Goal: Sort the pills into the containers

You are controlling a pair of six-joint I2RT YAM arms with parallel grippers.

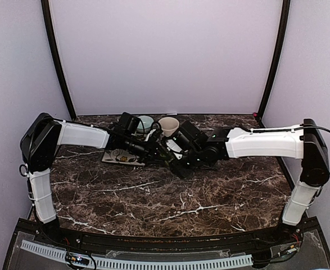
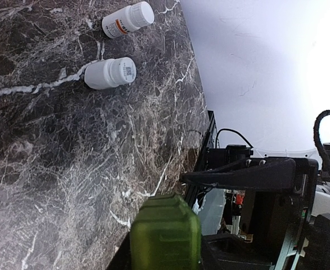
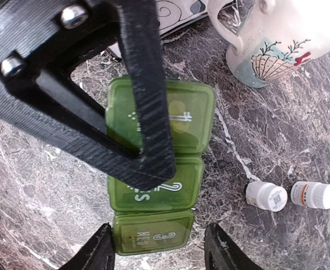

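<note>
A green pill case with several lidded compartments is held in the air by my left gripper (image 1: 159,152), which is shut on it; its green end (image 2: 165,230) fills the bottom of the left wrist view. My right gripper is part open around the case's lowest compartment; whether both fingertips touch it I cannot tell. Two white pill bottles, one plain (image 2: 105,73) and one with an orange label (image 2: 121,22), lie or stand on the marble table beyond.
A white mug with a printed plant (image 3: 271,62) stands behind the grippers. The white mug and a pale bowl (image 1: 144,121) are at the back. The front half of the table (image 1: 153,202) is clear.
</note>
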